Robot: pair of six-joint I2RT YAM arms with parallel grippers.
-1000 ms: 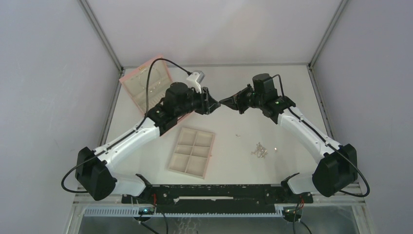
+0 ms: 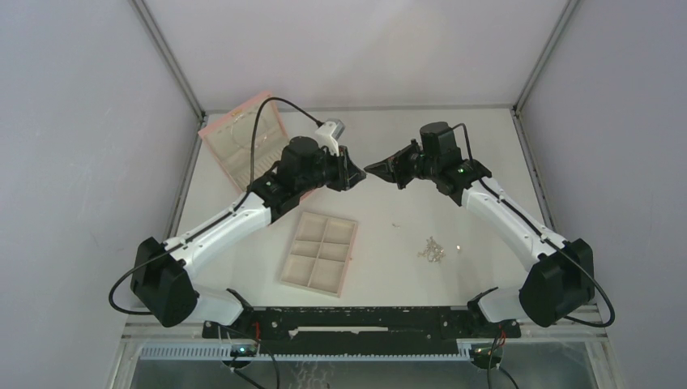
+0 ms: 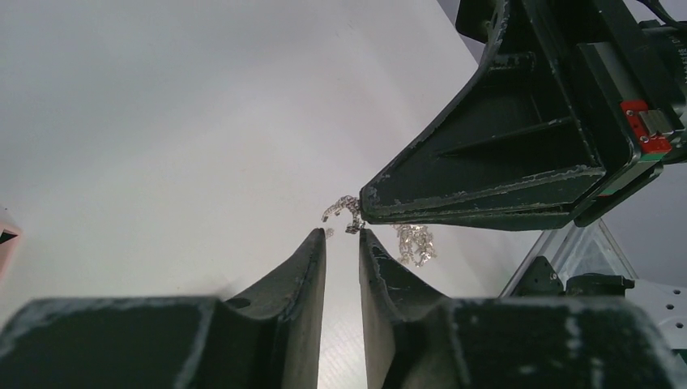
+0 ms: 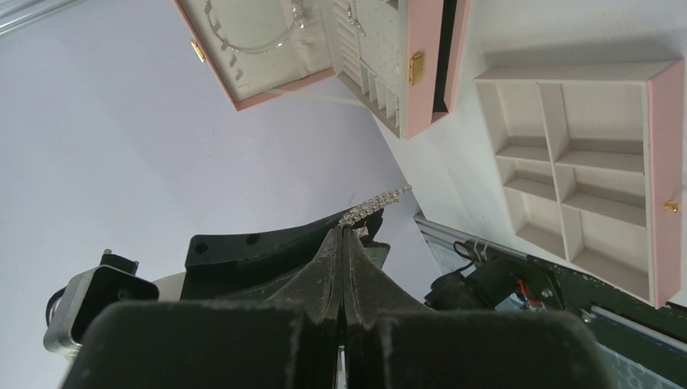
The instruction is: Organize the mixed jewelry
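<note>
A thin, sparkly silver jewelry piece (image 4: 377, 206) sticks out of the tips of my right gripper, which is shut on it. In the left wrist view the same piece (image 3: 340, 206) shows as a small curved shape at the right gripper's dark tip. My left gripper is part open, its two fingertips just by the piece's lower end, with a gap between them. From above, the left gripper (image 2: 358, 177) and right gripper (image 2: 367, 169) meet tip to tip over the table. Whether the left fingers touch the piece I cannot tell.
An open pink jewelry box (image 2: 241, 144) stands at the back left, partly behind the left arm. In front lies a pink divided drawer (image 2: 352, 237), its compartments empty. A jewelry pile (image 2: 433, 250) and a small loose piece (image 2: 395, 224) lie on the table's right half.
My left arm has shifted slightly to the right, and its gripper has tilted a little at the meeting point. The right arm, drawer and pile stay put.
</note>
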